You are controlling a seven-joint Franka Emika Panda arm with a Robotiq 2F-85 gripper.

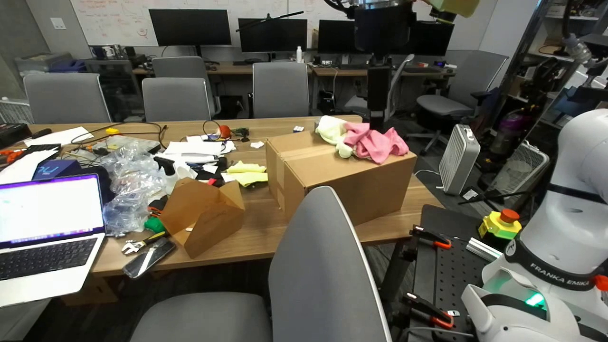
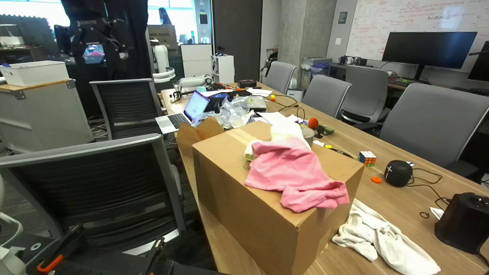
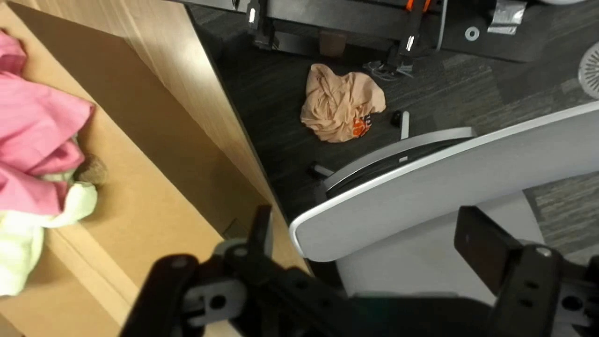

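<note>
My gripper is open and empty, its two dark fingers wide apart in the wrist view; in exterior view 2 the same gripper hangs high at the upper left. A peach cloth with an orange and black print lies crumpled on the dark floor, beyond the grey chair and beside the table edge. On the closed cardboard box rest a pink cloth and a pale yellow-green cloth. To the box's right in exterior view 2, a white cloth lies on the table.
A grey chair stands against the table's near side, below my gripper. An open small carton, a laptop and plastic wrap crowd the table's left. A black speaker stands at the other end.
</note>
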